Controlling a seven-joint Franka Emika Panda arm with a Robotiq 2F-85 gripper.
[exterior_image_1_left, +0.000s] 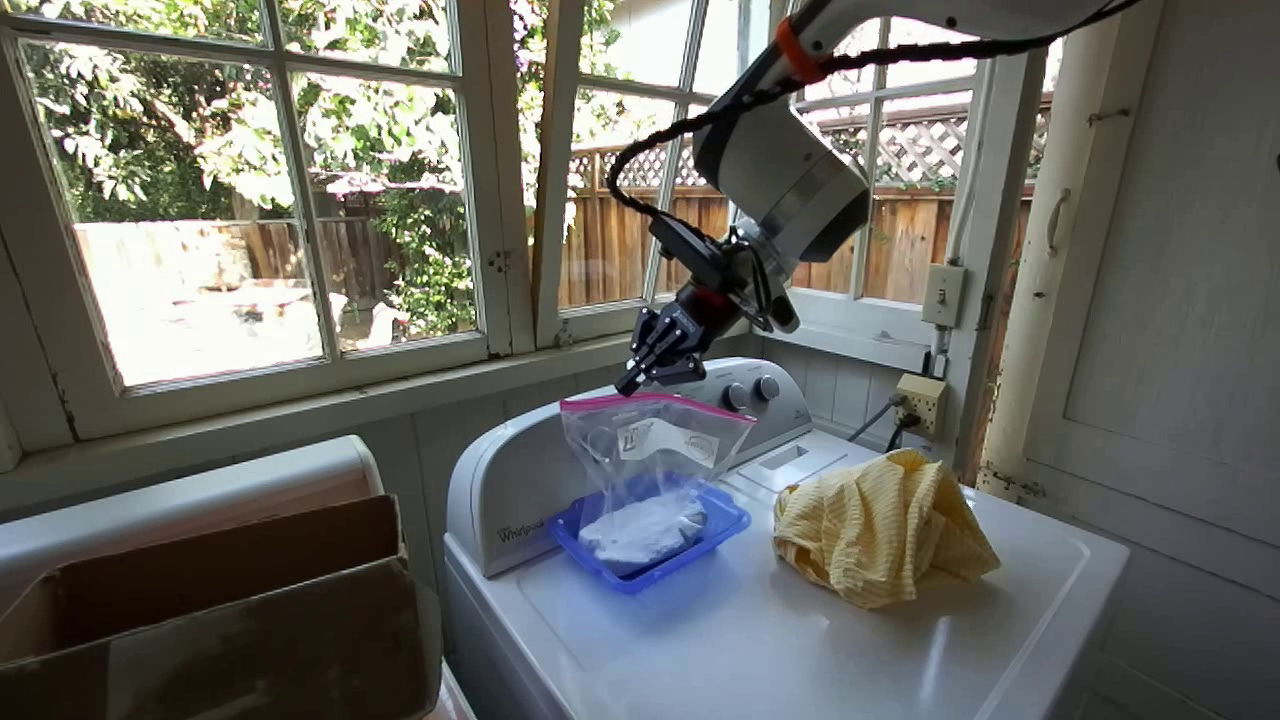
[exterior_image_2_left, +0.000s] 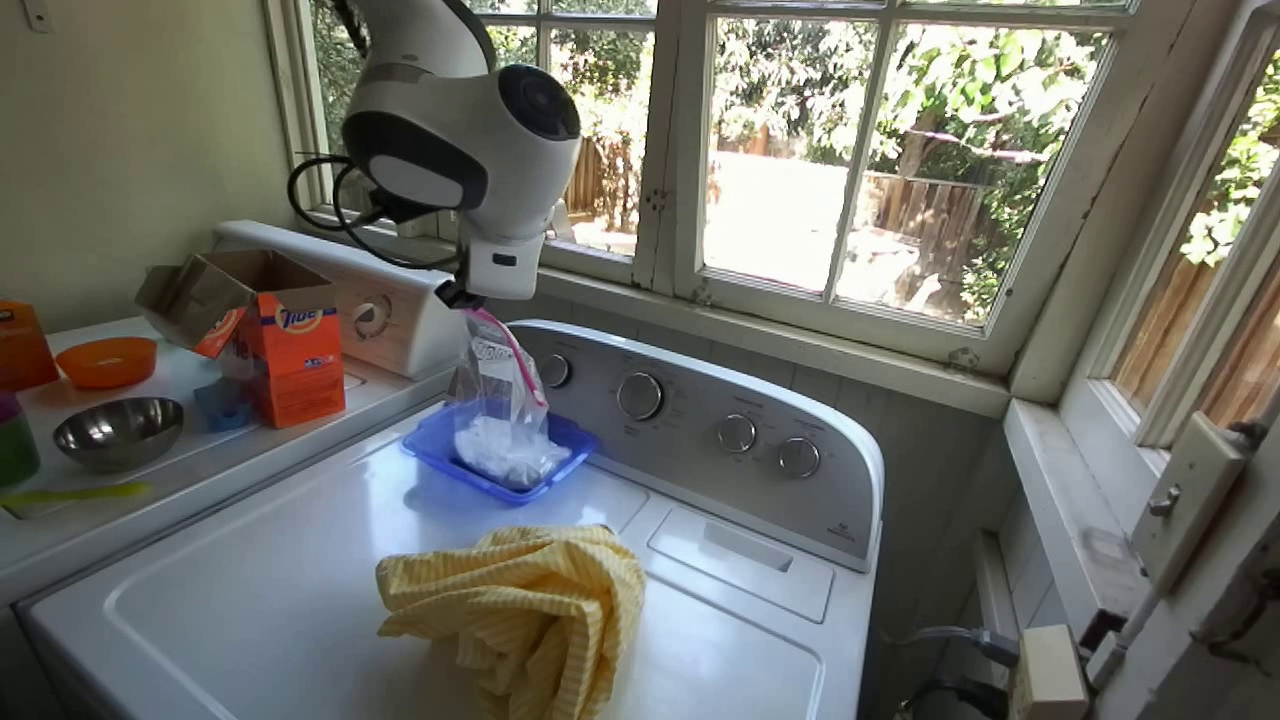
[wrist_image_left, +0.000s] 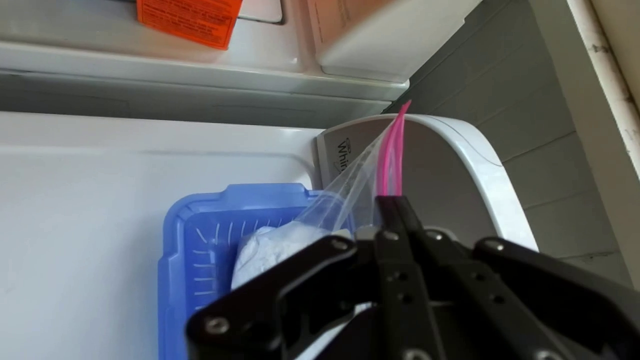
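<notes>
A clear zip bag (exterior_image_1_left: 654, 450) with a pink seal stands upright, its white contents (exterior_image_1_left: 648, 530) resting in a shallow blue basket (exterior_image_1_left: 636, 584). My gripper (exterior_image_1_left: 629, 385) points down at the pink seal from just above, close to the bag's top edge. In the wrist view the gripper has its fingers together, and the pink seal (wrist_image_left: 391, 153) runs out from beyond their tips. The pink seal shows pinched between them. The fingers hide part of the basket and bag in that view.
On the white washer top (exterior_image_1_left: 780, 660) lies a crumpled yellow cloth (exterior_image_1_left: 882, 528). The control panel (exterior_image_2_left: 708, 414) rises close behind the basket. An orange Tide box (exterior_image_2_left: 302, 360), a metal bowl (exterior_image_2_left: 120, 434) and an orange bowl (exterior_image_2_left: 108, 362) stand on the neighbouring machine.
</notes>
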